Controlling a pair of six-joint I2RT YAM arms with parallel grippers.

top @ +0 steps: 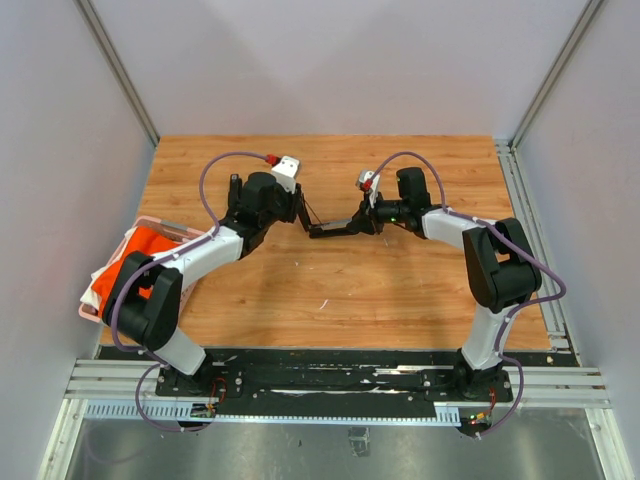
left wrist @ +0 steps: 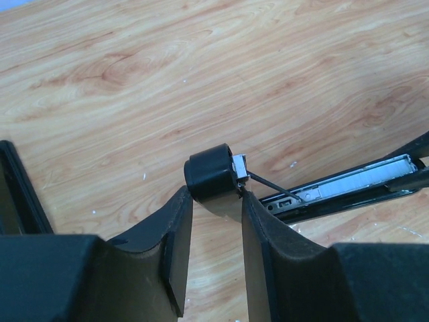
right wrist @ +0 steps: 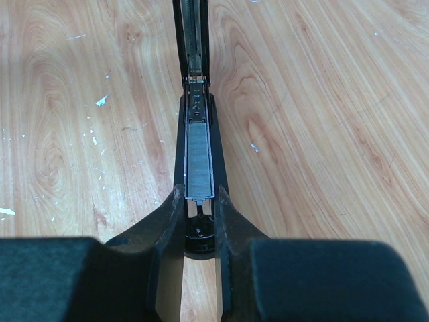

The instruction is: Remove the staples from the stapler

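A black stapler (top: 330, 230) lies opened up on the table, its top arm swung up at the left end. Its staple channel faces up and shows a silvery strip, also clear in the right wrist view as a staple strip (right wrist: 199, 157). My left gripper is shut on the raised top arm (left wrist: 209, 173) near its tip. A thin rod (left wrist: 275, 186) runs from that arm to the channel. At the base's front end my right gripper is shut on the stapler base (right wrist: 200, 248).
A pink basket (top: 165, 227) with orange and white contents stands at the left. To the left of the left gripper is a second black stapler (top: 235, 190). Small white scraps (right wrist: 102, 100) dot the wood. The table's front middle is free.
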